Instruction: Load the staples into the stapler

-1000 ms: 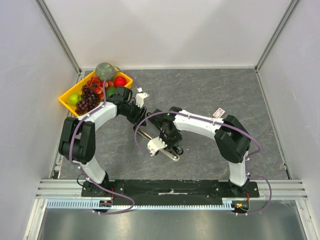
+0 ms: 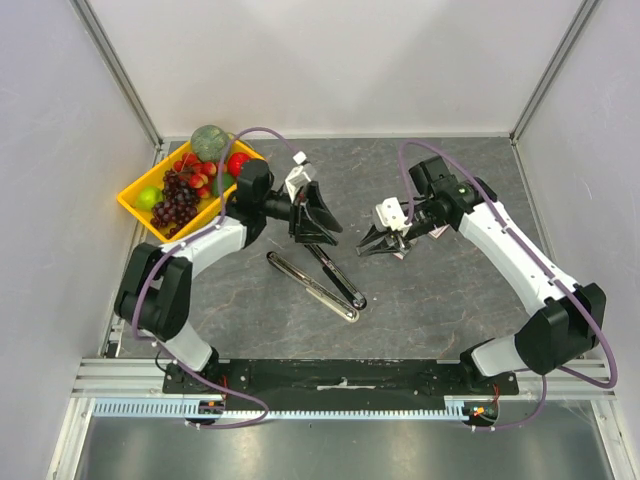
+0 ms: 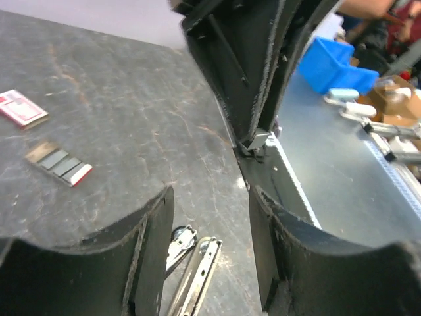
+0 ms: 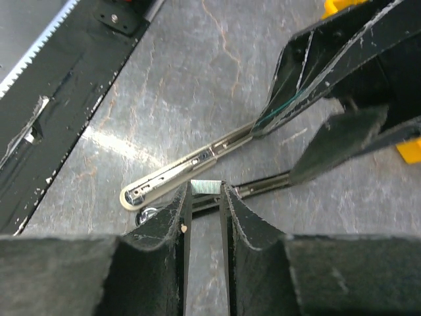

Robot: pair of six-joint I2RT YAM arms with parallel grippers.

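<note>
The stapler lies spread on the table, its pale metal arm (image 2: 312,287) and black arm (image 2: 340,277) in a narrow V. In the right wrist view the pale arm (image 4: 164,179) runs beside the black arm (image 4: 263,185). Pinched between the fingertips of my right gripper is a short silver staple strip; that strip (image 3: 258,140) also shows in the left wrist view. My left gripper (image 2: 322,228) stands open with nothing between its fingers, near the black arm's far end. Several staple strips (image 3: 60,163) lie on the table.
A red-and-white card (image 3: 23,108) lies behind the loose strips. At the back left stands a yellow basket (image 2: 147,222) of fruit. The table's front right and back right are clear.
My right gripper has moved back and right, from over the stapler to the loose strips' side. The left gripper has shifted right and its fingers have spread.
</note>
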